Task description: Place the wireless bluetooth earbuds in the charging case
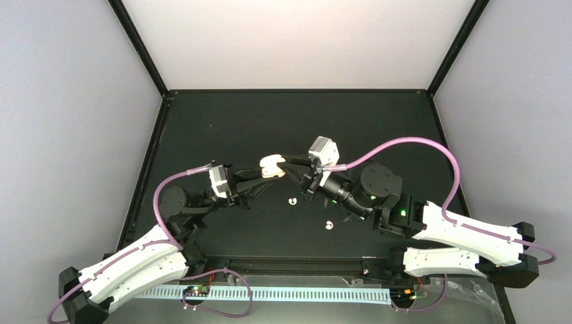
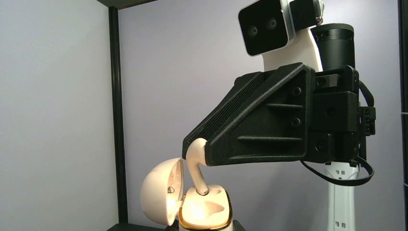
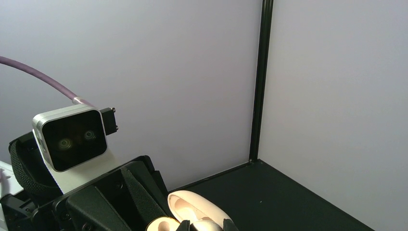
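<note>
The white charging case [image 1: 272,169] is held up at mid-table in my left gripper [image 1: 264,177], which is shut on it. In the left wrist view its lid [image 2: 158,192] stands open beside the gold-rimmed body [image 2: 205,211]. My right gripper [image 1: 288,165] is shut on a white earbud [image 2: 196,154], whose stem end sits in one well of the case; the other well is empty. In the right wrist view the open lid [image 3: 192,207] and earbud show at the bottom edge, partly cut off.
Two small white pieces [image 1: 292,201] lie on the black table below the right arm. The back of the table is clear; walls surround the sides and back.
</note>
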